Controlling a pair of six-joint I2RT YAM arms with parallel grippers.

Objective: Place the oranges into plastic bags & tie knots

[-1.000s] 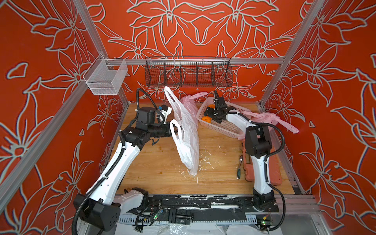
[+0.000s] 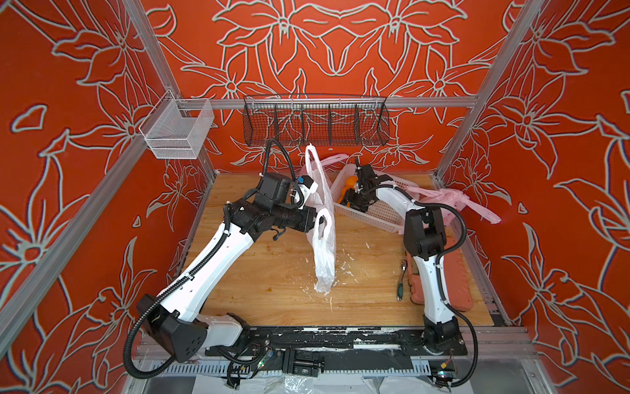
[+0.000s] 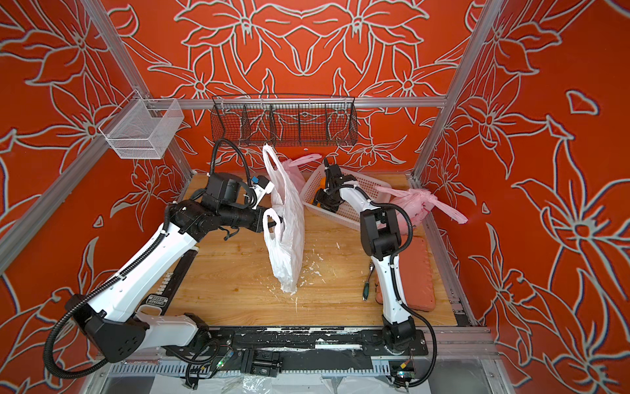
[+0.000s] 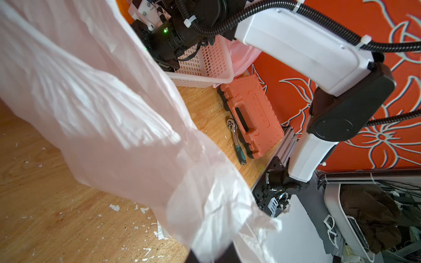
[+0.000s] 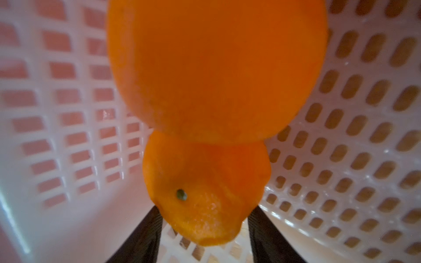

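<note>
A white plastic bag (image 2: 323, 246) hangs over the table, upright with its handles loose at the top. My left gripper is shut on its thin film, seen at the bottom edge of the left wrist view. Inside the pink basket (image 2: 387, 219) is my right gripper, its fingers (image 5: 142, 239) apart on either side of the lower orange (image 5: 197, 188). Whether they press on it, I cannot tell. A larger-looking orange (image 5: 214, 65) fills the upper part of the right wrist view.
Pink bags (image 2: 452, 199) lie right of the basket and behind the white bag. An orange toolbox (image 4: 256, 116) and a ratchet (image 2: 401, 282) rest at the right. Bare wooden table (image 2: 242, 282) spreads at the front left.
My left gripper has moved right, taking the upper part of the white bag along toward the basket. The right gripper has shifted slightly left and forward over the oranges.
</note>
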